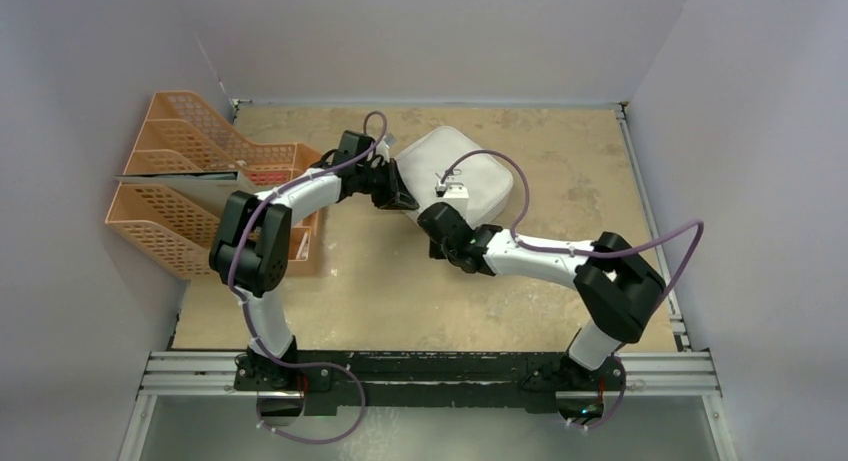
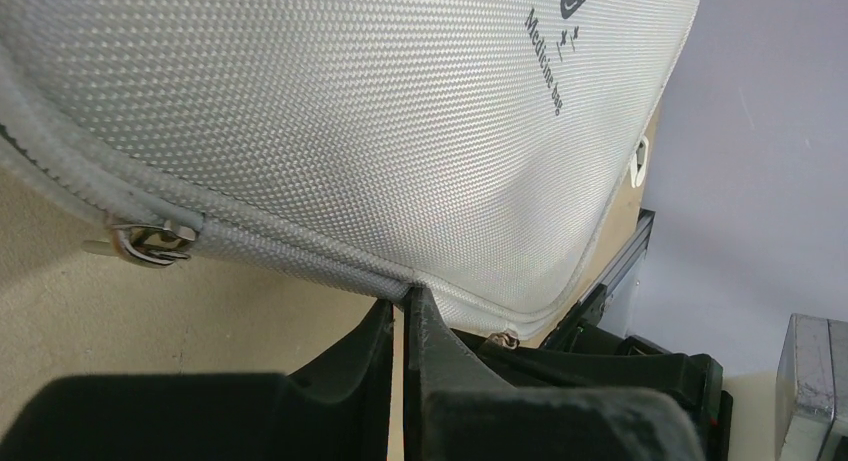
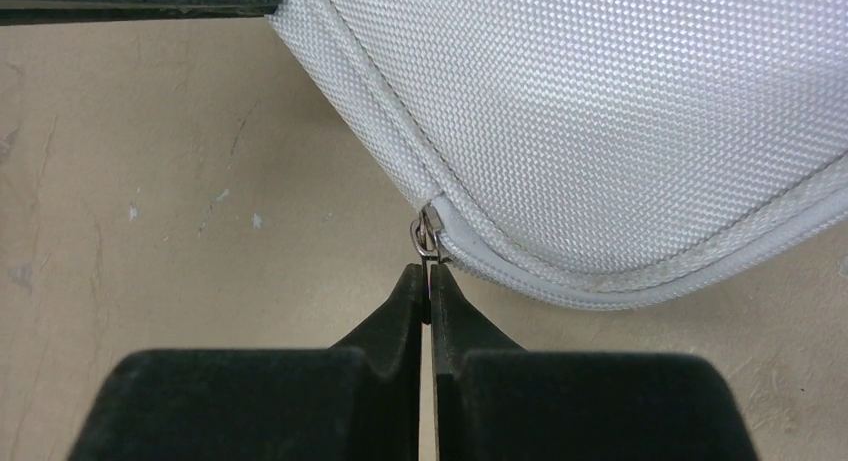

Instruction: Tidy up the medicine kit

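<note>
The white fabric medicine bag (image 1: 452, 161) lies on the table, partly covered by both arms in the top view. Its woven top, with small dark print, fills much of the left wrist view. My left gripper is shut on the bag's near edge, the fabric drawn to its fingertips. One metal zipper slider (image 2: 152, 243) shows along that edge. In the right wrist view another zipper slider (image 3: 428, 226) sits at the bag's edge, and my right gripper is shut on its thin pull tab. What the bag holds is hidden.
At the left stands an orange compartment organizer (image 1: 150, 226), a flat grey sheet or booklet (image 1: 195, 189) upright in it. Bare table (image 1: 370, 301) lies in front of the bag and to its right (image 1: 580, 171). Both grippers are close together at the bag.
</note>
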